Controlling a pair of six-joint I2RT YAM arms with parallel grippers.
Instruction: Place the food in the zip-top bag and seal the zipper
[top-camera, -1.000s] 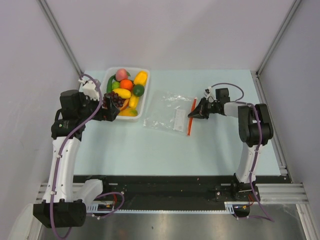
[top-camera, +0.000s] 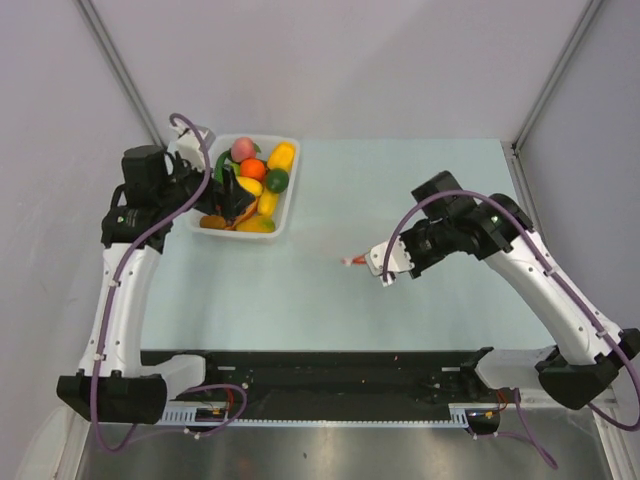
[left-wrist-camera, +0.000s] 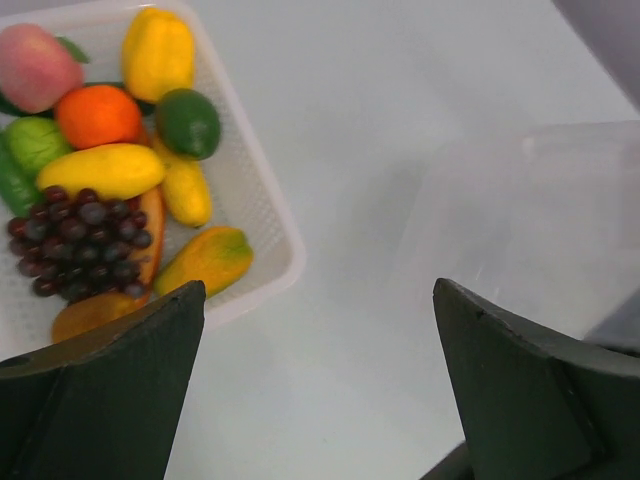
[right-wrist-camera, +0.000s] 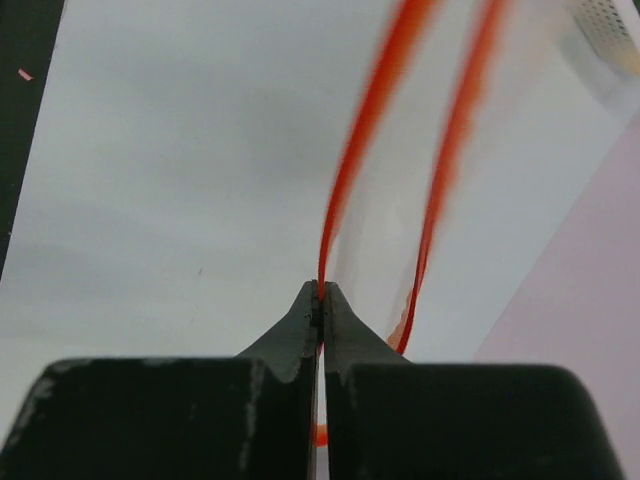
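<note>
My right gripper is shut at the orange zipper edge (right-wrist-camera: 345, 170) of the clear bag, which hangs over the table's middle, blurred and hard to make out from above. The zipper's two orange strips stand apart beyond the fingertips. My left gripper is open beside the food bin, with nothing between its fingers; the bag's translucent film (left-wrist-camera: 530, 210) shows to its right. The white bin (left-wrist-camera: 280, 210) holds toy food, including a peach (left-wrist-camera: 38, 68), an orange (left-wrist-camera: 98, 115), grapes (left-wrist-camera: 80, 240), an avocado (left-wrist-camera: 188, 125) and several yellow pieces.
The pale work mat (top-camera: 270, 310) is clear at the front and back right. Metal rails run along both sides, and a dark strip (top-camera: 340, 360) lies along the front edge.
My right gripper has lifted the bag from lying flat and moved toward the front and middle with it. My left arm shifted slightly toward the back and right.
</note>
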